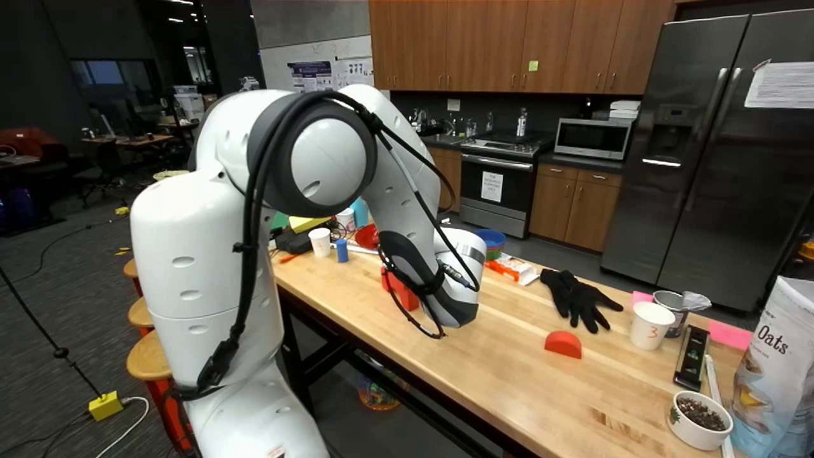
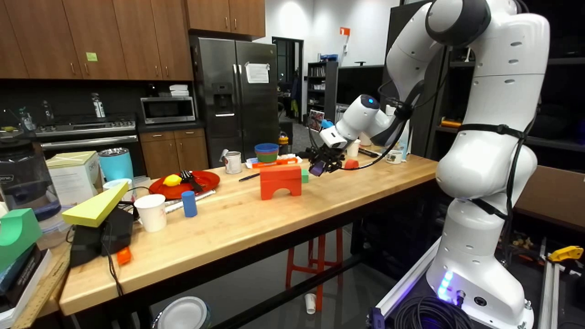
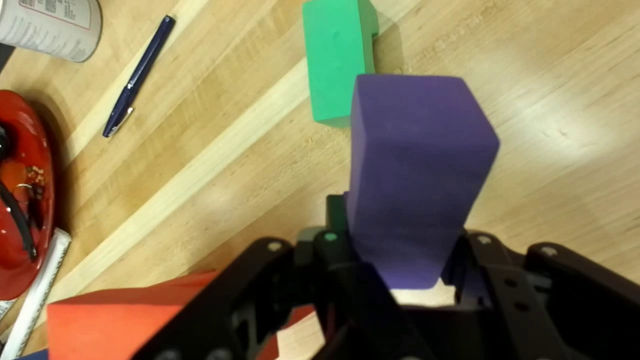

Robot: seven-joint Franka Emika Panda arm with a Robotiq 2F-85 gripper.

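A purple block [image 3: 420,156] is clamped in my gripper, which is shut on its lower part in the wrist view. In exterior view 2 the purple block [image 2: 316,167] shows beneath the gripper [image 2: 322,162], close to the right side of the red arch block [image 2: 280,181]. The green block [image 3: 337,60] lies on the table partly behind the purple one. At the wrist view's lower left is the red arch block [image 3: 120,321], partly covered by the gripper's linkage. From exterior view 1 the arm hides both the gripper and the purple block.
A red plate [image 2: 211,181], a blue cylinder [image 2: 189,204] and a white cup [image 2: 151,213] stand toward the left. A pen [image 3: 139,75] and a can [image 3: 54,27] lie beyond. A red half-round [image 1: 563,344] and black gloves [image 1: 580,299] sit farther along; bare table surrounds the half-round.
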